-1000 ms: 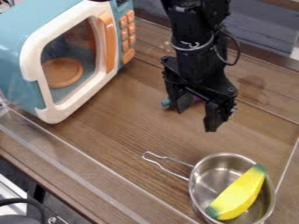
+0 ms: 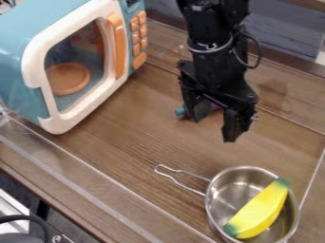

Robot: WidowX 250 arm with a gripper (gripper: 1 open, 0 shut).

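My black gripper (image 2: 214, 119) hangs at the upper centre, open, above the wooden counter. A small teal object (image 2: 181, 111) lies on the counter behind it, mostly hidden by the gripper. A steel pan (image 2: 225, 197) with a wire handle sits at the lower right, holding a yellow toy banana (image 2: 257, 208) with green tips. At the upper left stands a toy microwave (image 2: 32, 71) in blue, white and orange, with an orange disc (image 2: 68, 78) inside.
The wooden counter (image 2: 127, 161) is clear between the microwave and the pan. A dark cable and a white object lie beyond the counter's edge at the lower left. A wall runs along the back.
The arm has shifted very slightly over the last second. The pan, banana and microwave have not moved.
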